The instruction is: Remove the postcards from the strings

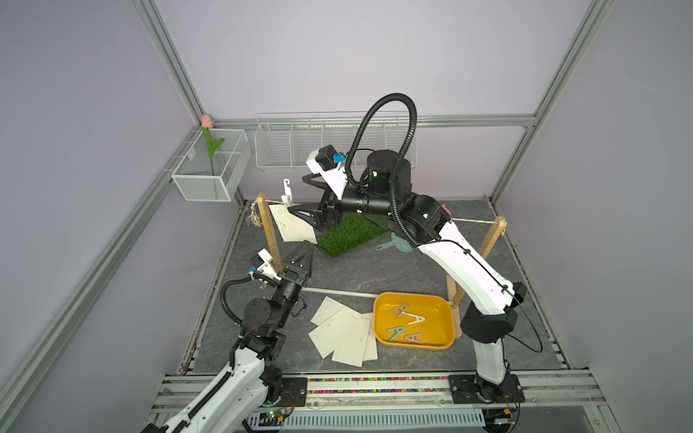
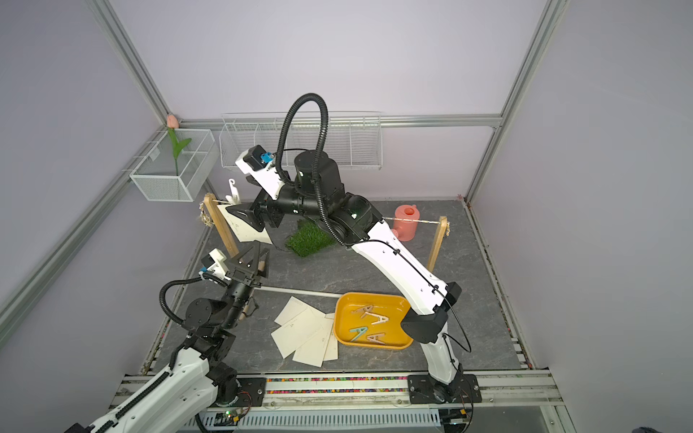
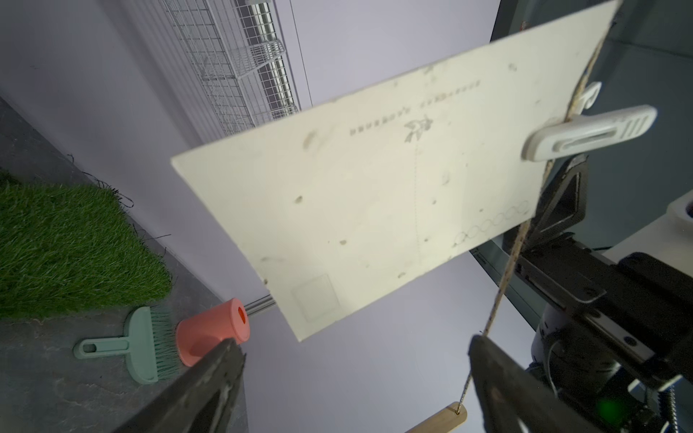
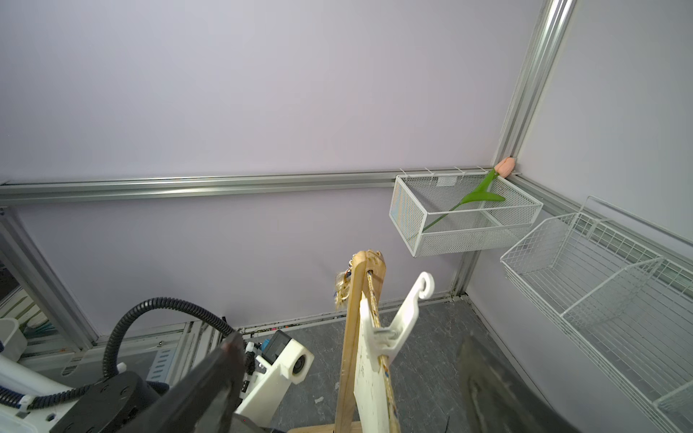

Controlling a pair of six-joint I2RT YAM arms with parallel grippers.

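One cream postcard [image 3: 375,187] hangs from the string [image 3: 498,296], held by a white clothespin [image 3: 588,133] near the left wooden post [image 1: 269,232]. My right gripper [image 1: 299,195] stands open just right of the clothespin; in the right wrist view the white clothespin [image 4: 400,324] lies between its spread fingers, with nothing gripped. Below the hanging card is my left gripper [image 1: 308,254], open and empty, its fingers [image 3: 209,389] apart and clear of the card. Several loose postcards [image 1: 339,332] lie overlapping on the table.
A yellow tray [image 1: 379,339] with several clothespins stands right of the loose cards. Behind are a grass mat [image 1: 346,234], a green brush [image 3: 137,346] and a pink watering can [image 2: 406,223]. Wire baskets [image 1: 209,189] hang on the walls. The right arm crosses over the string.
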